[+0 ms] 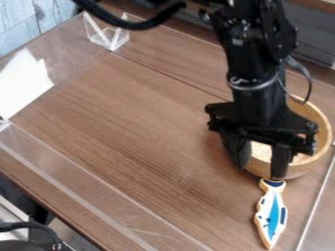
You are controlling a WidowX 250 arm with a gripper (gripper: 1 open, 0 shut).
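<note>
My black gripper (260,159) hangs over a light wooden bowl (311,114) at the right of the table, its fingers apart and reaching down into or just in front of the bowl. Below the bowl, a white toy with orange edges and a blue stripe (271,215) lies on the table. I see nothing held between the fingers, though their tips are partly dark against the bowl.
The wooden table (112,127) is largely clear at the left and middle. A clear plastic holder (108,31) stands at the back left. A dark grey ledge runs along the back right, and clear strips cross the table near its front-left edge.
</note>
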